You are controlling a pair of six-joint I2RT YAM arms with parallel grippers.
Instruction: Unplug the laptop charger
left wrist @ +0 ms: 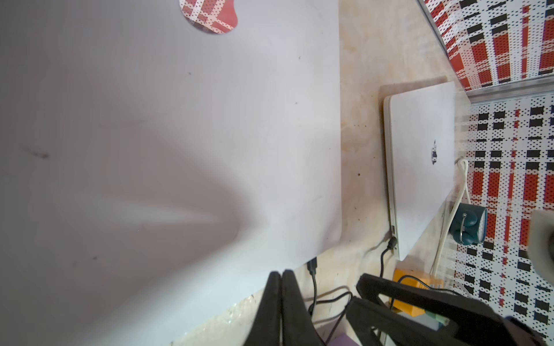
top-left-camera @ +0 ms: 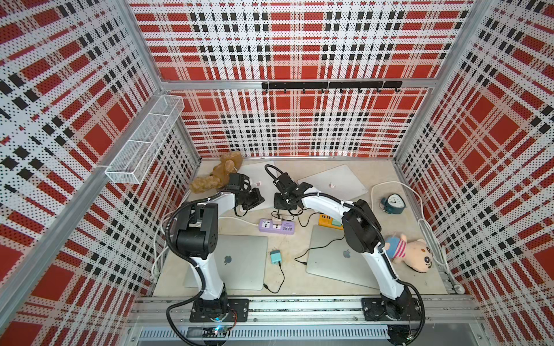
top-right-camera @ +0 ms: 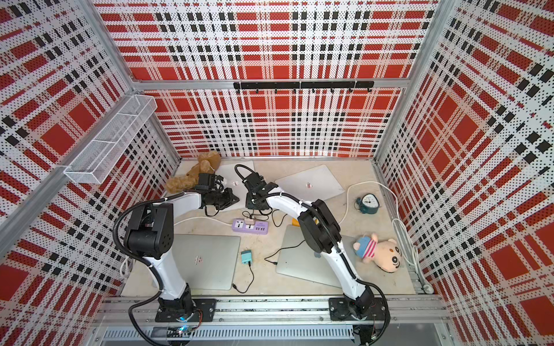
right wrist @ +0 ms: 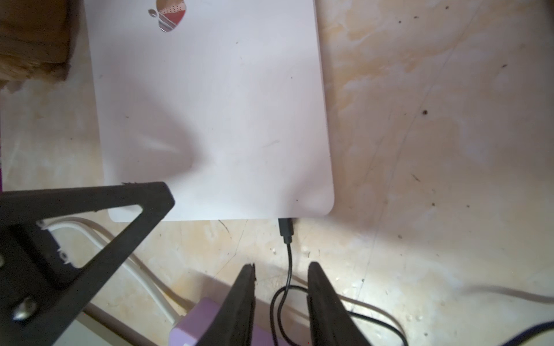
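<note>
In the right wrist view a black charger plug point(right wrist: 285, 227) sits in the front edge of a silver laptop point(right wrist: 219, 127), its cable looping toward a purple power strip point(top-left-camera: 277, 226). My right gripper is part open, and the plug stands beyond its fingertips with nothing gripped between them. Over that same laptop, my left gripper is shut with nothing showing between its fingers. The plug point(left wrist: 312, 265) also appears just past those fingertips in the left wrist view.
Another laptop point(top-left-camera: 331, 183) lies at the back right with an orange strip point(top-left-camera: 329, 221) before it. Two more laptops point(top-left-camera: 239, 262) are at the front, with a blue adapter point(top-left-camera: 275, 257) between them. A brown plush toy point(top-left-camera: 222, 173) lies at the back left.
</note>
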